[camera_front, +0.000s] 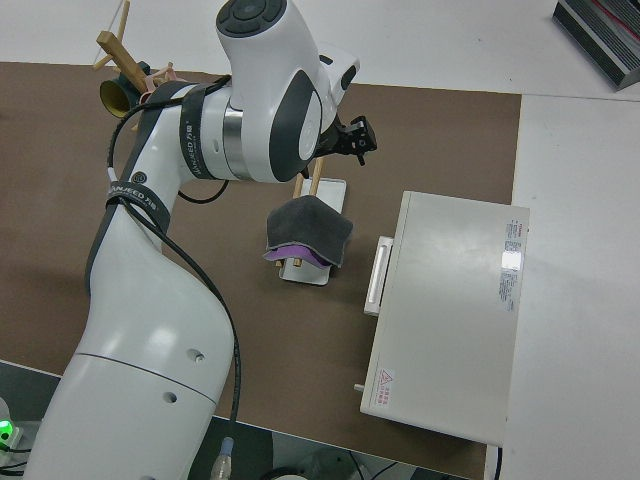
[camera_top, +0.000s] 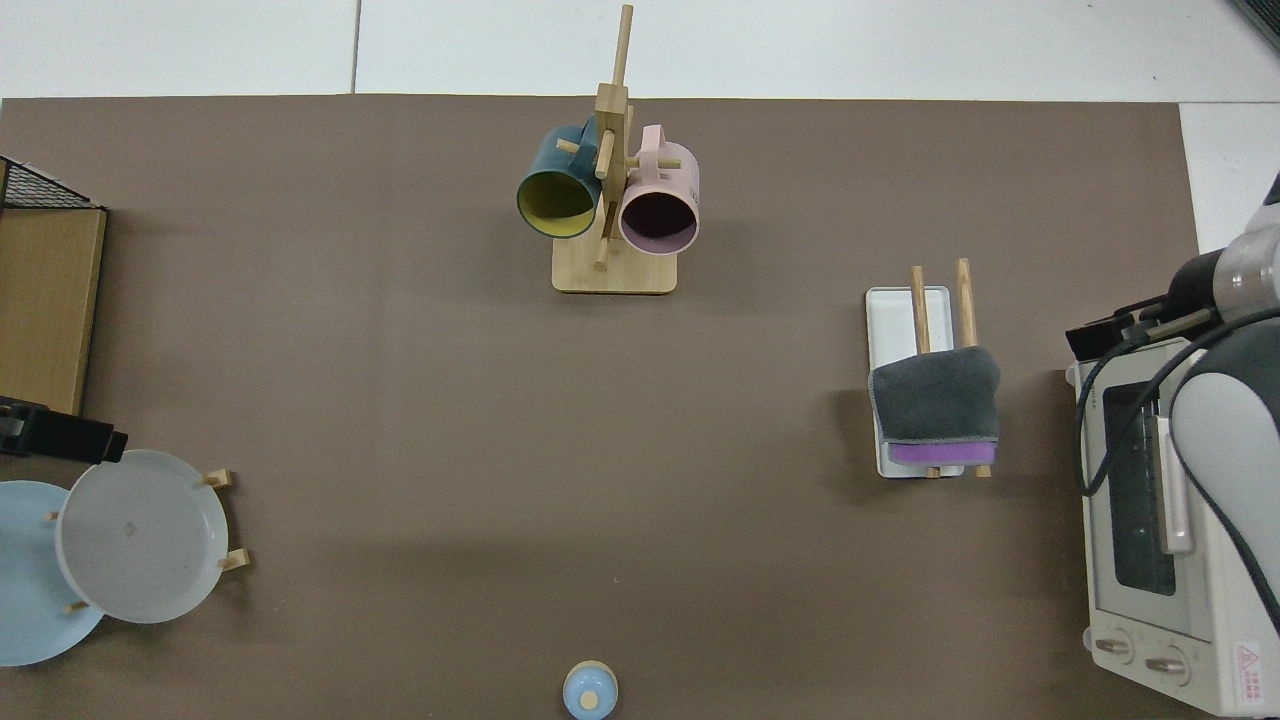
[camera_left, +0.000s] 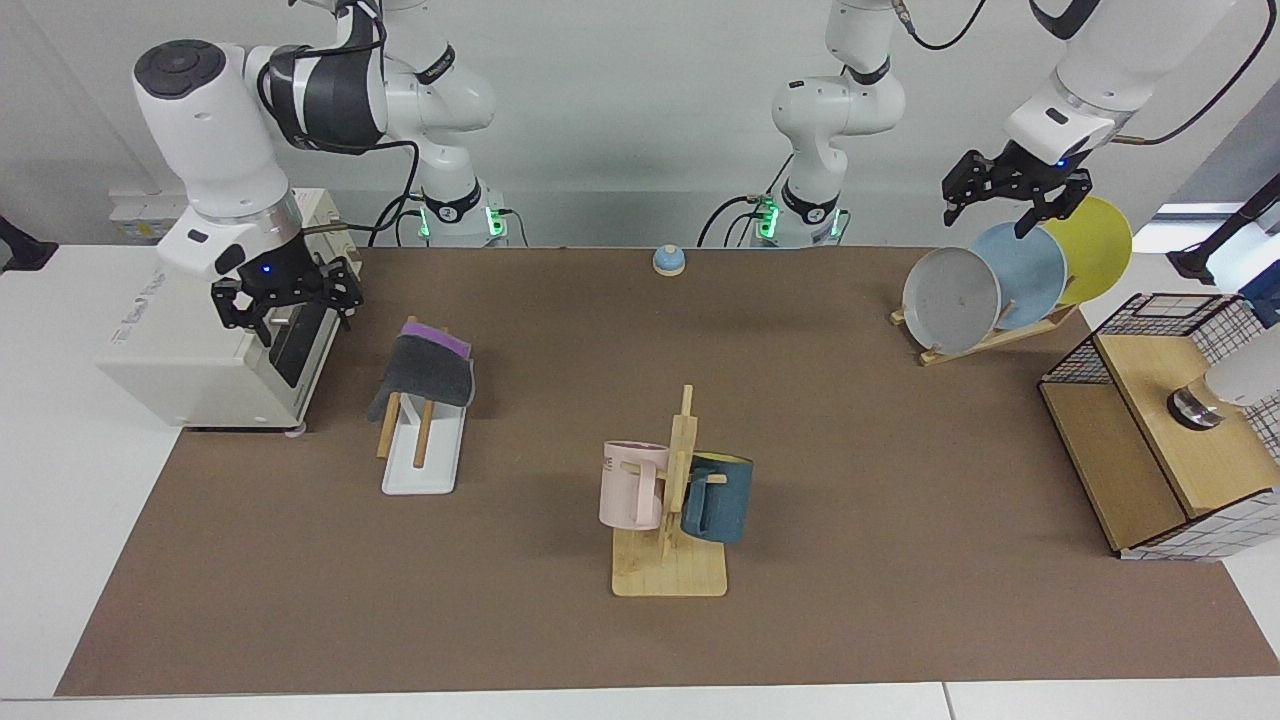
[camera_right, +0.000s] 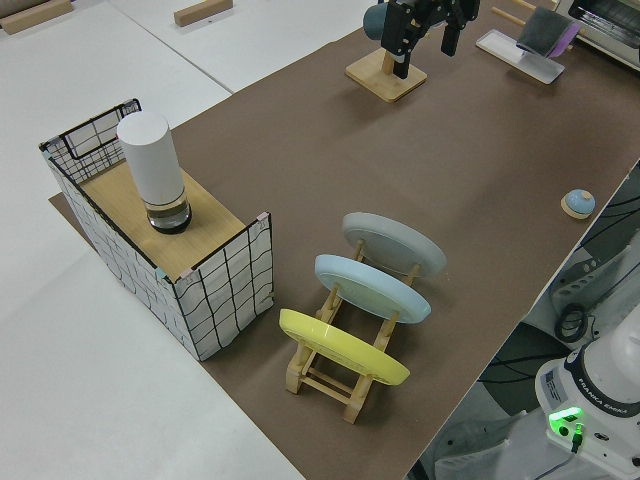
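Observation:
A dark grey cloth and a purple cloth hang on a wooden rack over a white tray. To their right the black gripper of one arm is over the white oven; whether the gripper is open or shut is unclear. The other arm's black gripper is above the plates on their wooden rack, at the table's far side in the left view; its fingers are too small to judge.
A mug tree holds a teal mug and a pink mug. A mesh-sided wooden shelf stands at the left. A small blue round object lies near the front. The mat's middle is clear.

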